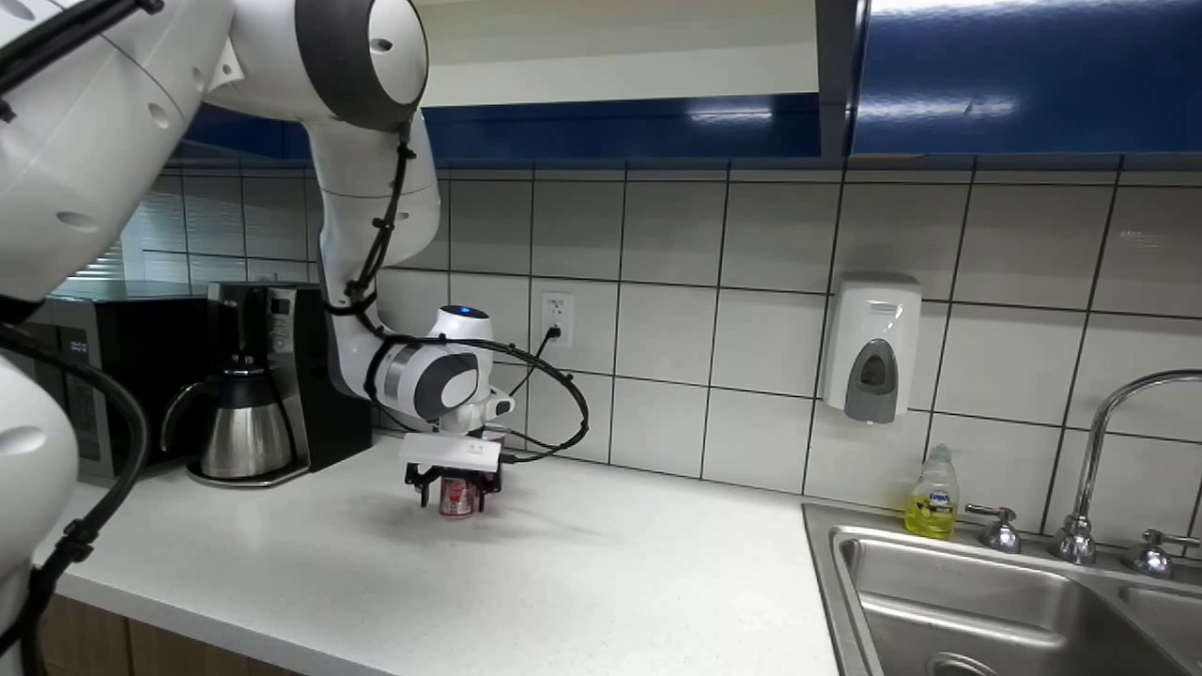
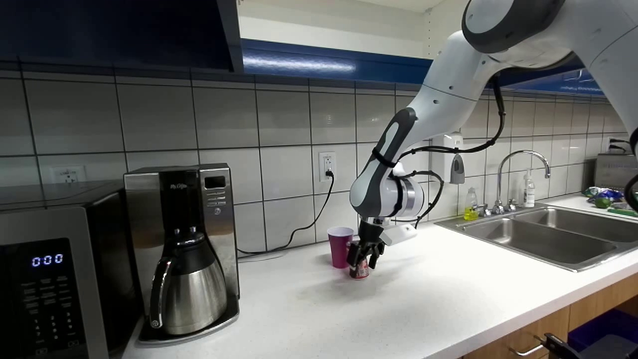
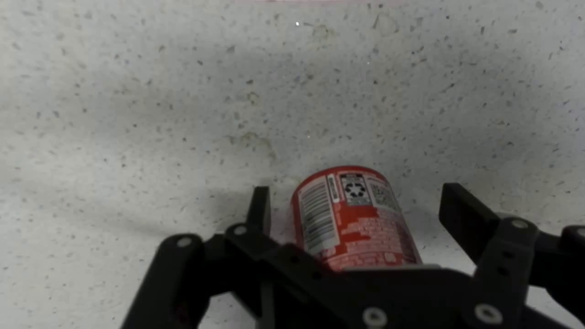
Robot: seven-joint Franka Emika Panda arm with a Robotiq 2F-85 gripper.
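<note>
A red can (image 3: 356, 214) with a barcode stands on the white counter in the wrist view, its top hidden by the gripper body. My gripper is open over it, one finger (image 3: 260, 211) to the left and the other (image 3: 463, 214) to the right, with visible gaps on both sides. From outside, the gripper (image 1: 453, 502) points down with the can (image 1: 456, 497) between its fingers. The lower part of the can (image 2: 360, 271) shows below the gripper (image 2: 363, 261) in the second exterior view.
A purple cup (image 2: 339, 246) stands close behind the can, near the tiled wall. The coffee maker (image 2: 218, 239) and microwave (image 2: 60, 269) occupy the left. Far to the right are a soap bottle (image 1: 932, 496) and the sink (image 1: 839, 575). The counter (image 1: 631, 575) between is clear.
</note>
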